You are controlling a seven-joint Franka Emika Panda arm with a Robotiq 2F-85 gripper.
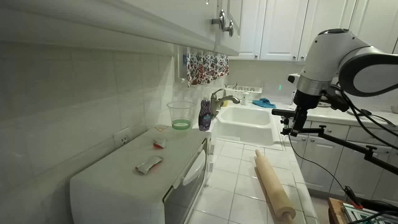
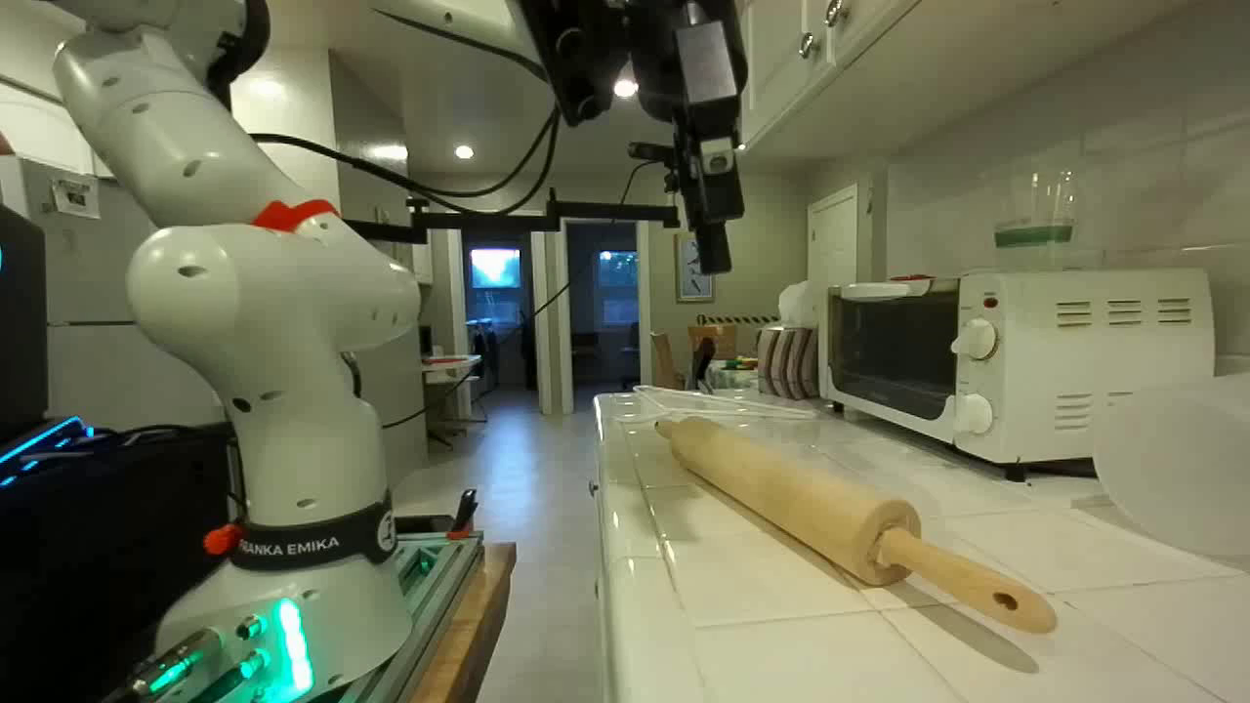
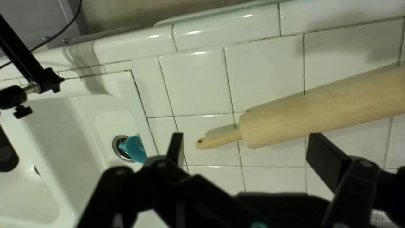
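Note:
A wooden rolling pin (image 1: 273, 183) lies on the white tiled counter, at an angle to its front edge. In the wrist view the rolling pin (image 3: 322, 108) shows one handle and much of its barrel; its other end is cut off. My gripper stands open above the counter, its fingers wide apart and nothing between them. Exterior view 2 has the gripper (image 2: 715, 252) hanging well above the pin (image 2: 797, 498), apart from it. Inside the sink (image 3: 64, 125), a blue cup (image 3: 135, 148) lies by the drain.
A white toaster oven (image 2: 1090, 351) stands against the wall, bearing a clear tub with green contents (image 1: 181, 121) and small packets (image 1: 149, 164). A faucet (image 1: 224, 100) rises behind the sink. Upper cabinets overhang the counter. Tiles around the pin are clear.

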